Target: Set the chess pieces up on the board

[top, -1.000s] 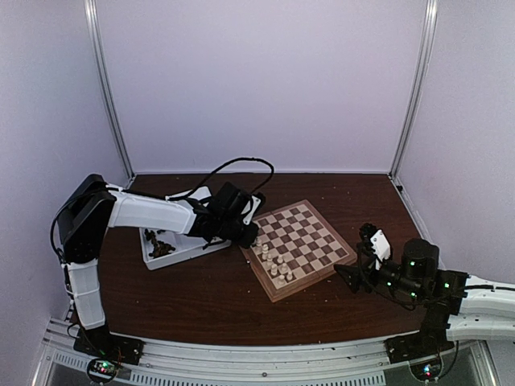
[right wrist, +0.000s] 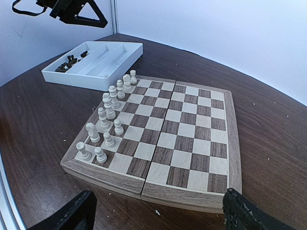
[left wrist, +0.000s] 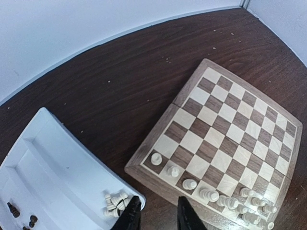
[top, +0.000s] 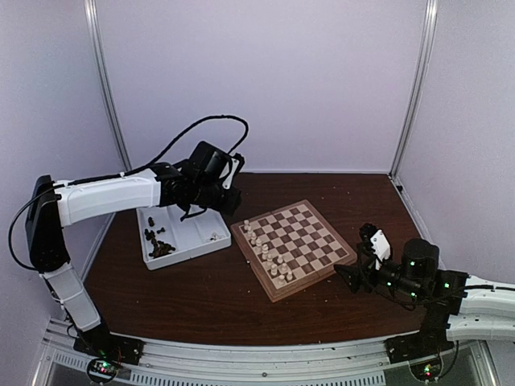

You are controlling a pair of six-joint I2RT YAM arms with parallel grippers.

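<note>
The wooden chessboard (top: 294, 245) has white pieces (right wrist: 110, 108) standing along one edge, a few of them a square further in. My left gripper hangs raised above the gap between the white tray (left wrist: 62, 172) and the board, fingers apart, nothing visible between them. In the tray lie a small heap of white pieces (left wrist: 116, 205) and dark pieces (top: 161, 248). My right gripper stands open, low at the board's right front, with nothing between its fingers.
Bare dark table (top: 217, 305) lies in front of the tray and board and behind them. Pale walls (top: 257, 88) enclose the back and sides.
My left arm has risen and moved back to the left from low over the board's left corner, uncovering the pieces there. The right arm has not moved.
</note>
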